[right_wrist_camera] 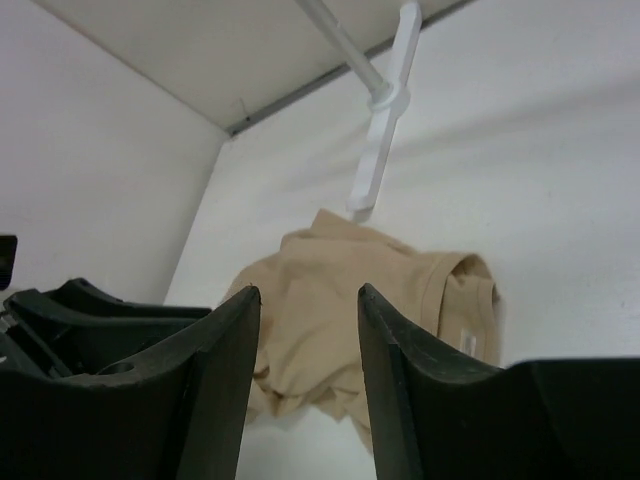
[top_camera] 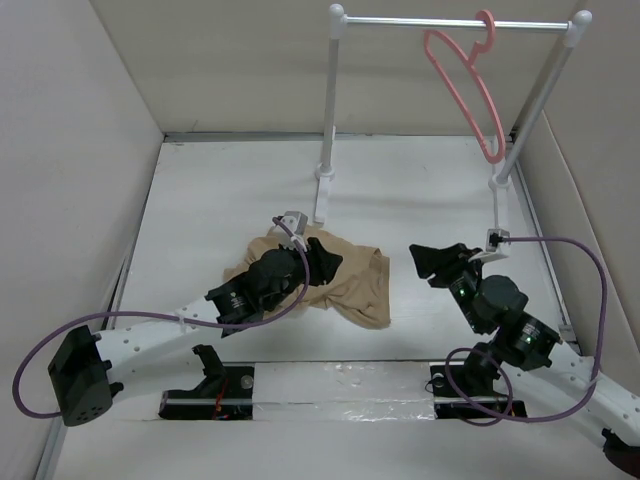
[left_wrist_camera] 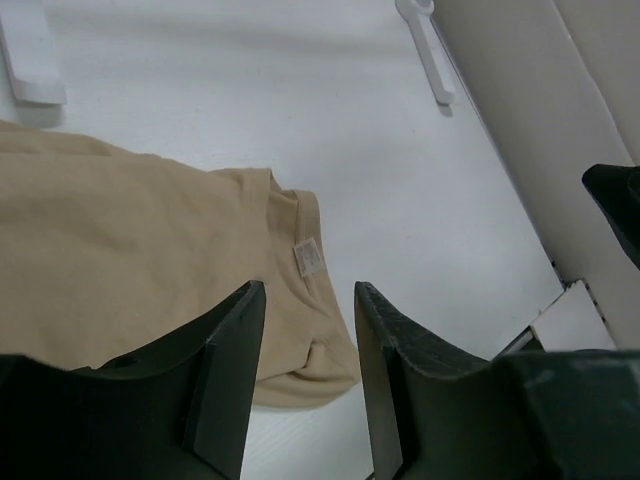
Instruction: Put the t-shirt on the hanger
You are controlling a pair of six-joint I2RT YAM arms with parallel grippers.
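A tan t-shirt (top_camera: 355, 285) lies crumpled and flat on the white floor of the work area, filling much of the left wrist view (left_wrist_camera: 130, 250) and the middle of the right wrist view (right_wrist_camera: 380, 300). My left gripper (top_camera: 318, 262) hangs over the shirt with its fingers (left_wrist_camera: 220, 370) apart and empty. My right gripper (top_camera: 430, 262) is to the right of the shirt, fingers (right_wrist_camera: 210, 390) parted, nothing between them. A pink hanger (top_camera: 455, 75) hangs from the white rail at the upper right.
The rack has a horizontal rail (top_camera: 390, 22) on two posts (top_camera: 328, 120), with base feet (right_wrist_camera: 375, 150) behind the shirt. Walls close in on both sides. Bare floor (top_camera: 450, 190) shows behind the right gripper.
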